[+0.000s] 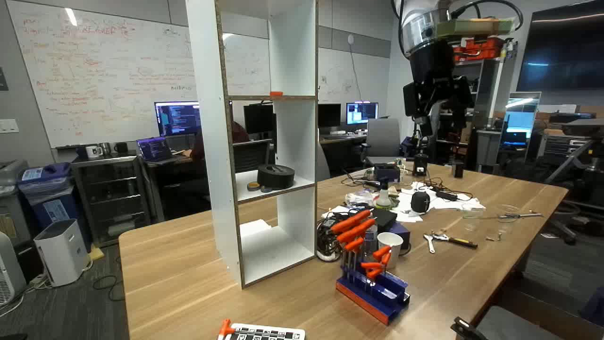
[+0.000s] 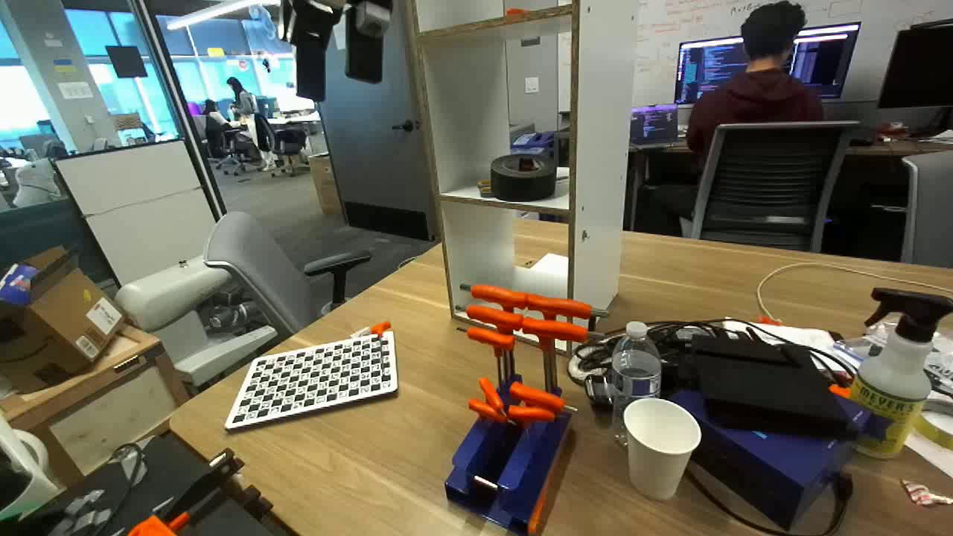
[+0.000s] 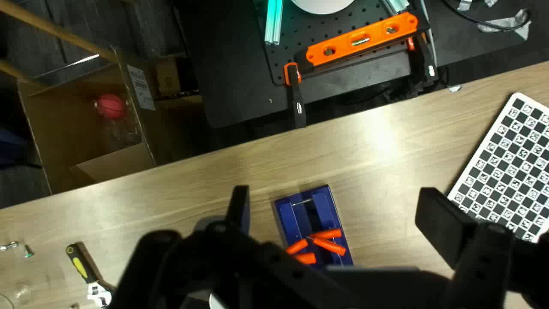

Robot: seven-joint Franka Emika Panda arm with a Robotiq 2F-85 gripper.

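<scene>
My gripper is open and empty, its two black fingers wide apart in the wrist view. It hangs high above the table in the first exterior view, and only its fingers [image 2: 310, 55] show at the top of the second. Below it, a blue stand [image 3: 306, 213] holds several orange-handled hex keys [image 2: 527, 314] upright. A tall white shelf [image 1: 298, 136] stands on the table beside the stand. On its middle board lies a roll of black tape [image 1: 275, 176], with a smaller roll beside it. A small orange object [image 1: 276, 93] rests on the board above.
Close to the stand are a white cup [image 2: 661, 442], a water bottle [image 2: 636, 371] and a dark box with cables. A checkered board [image 2: 314, 380] lies near the table edge. Wrenches [image 1: 450, 241] and a spray bottle [image 2: 896, 384] are on the table too. Bare wood surrounds the checkered board, except for an orange-handled tool lying against its edge.
</scene>
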